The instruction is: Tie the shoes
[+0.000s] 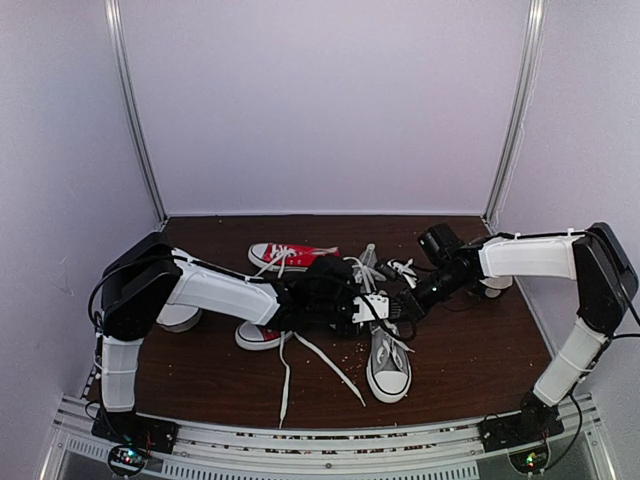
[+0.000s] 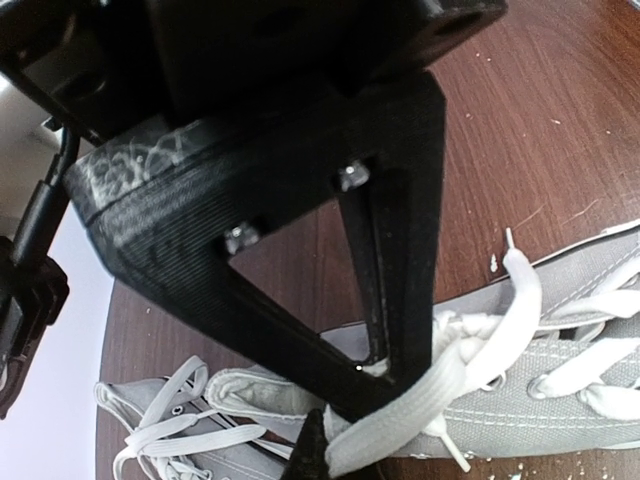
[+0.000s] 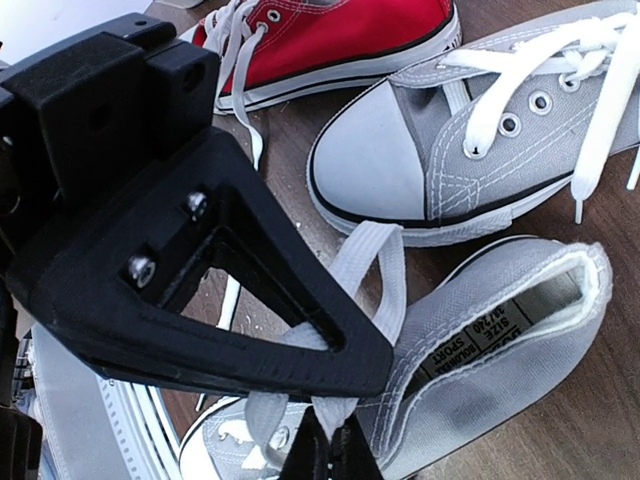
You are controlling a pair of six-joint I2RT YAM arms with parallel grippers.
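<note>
Two grey sneakers with white laces lie mid-table: the front one (image 1: 388,370) toe toward me, the other behind, partly hidden by both arms. My left gripper, low over a grey shoe (image 2: 520,400), is shut with a white lace (image 2: 400,420) at its fingertips. My right gripper is also shut, low at a grey shoe (image 3: 520,370), with a looped white lace (image 3: 390,290) round and at its fingertips. Whether each lace is pinched or only lying there is hard to tell.
A red sneaker (image 1: 310,255) lies at the back and another (image 1: 255,337) front left with long loose laces. Round white objects (image 1: 178,320) stand at both sides. The table's front corners (image 1: 480,380) are otherwise clear.
</note>
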